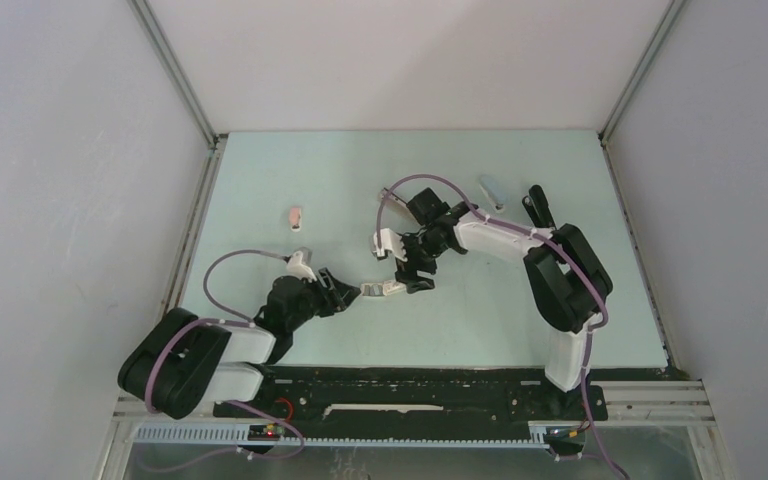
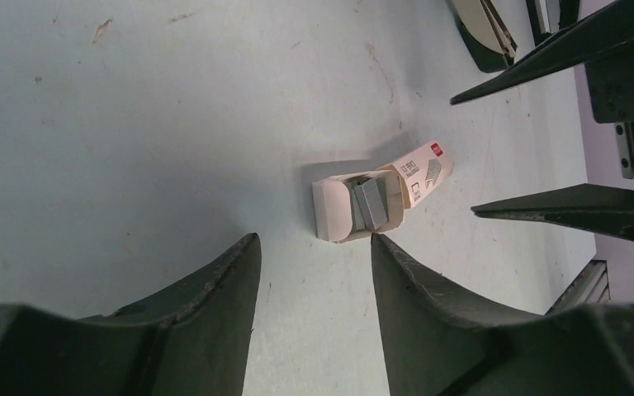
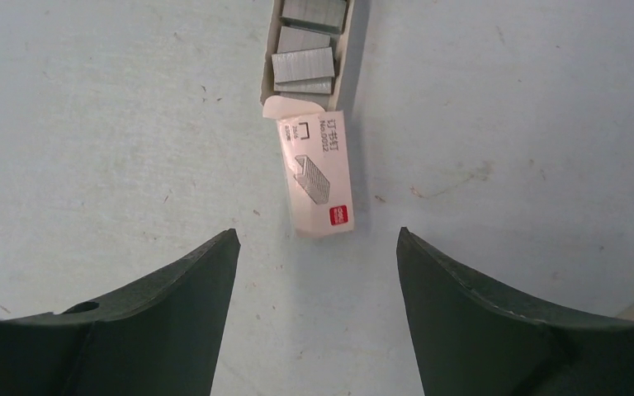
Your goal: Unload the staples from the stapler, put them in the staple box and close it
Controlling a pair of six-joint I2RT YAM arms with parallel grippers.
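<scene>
A small staple box [image 1: 372, 289] lies at the middle front of the table, its tray showing grey staple bars [image 3: 304, 66], with a pale pink printed lid [image 3: 315, 173] folded out at one end. My left gripper is open just left of the box, nothing between its fingers. My right gripper is open at the lid end, the lid ahead of and between its fingertips; contact cannot be told. A stapler [image 2: 483, 29] lies behind the box, partly hidden in the top view by the right arm.
A small pink object [image 1: 295, 217] lies at the back left. A light blue item [image 1: 491, 192] and black long items [image 1: 541, 205] lie at the back right. The front middle around the box is largely clear.
</scene>
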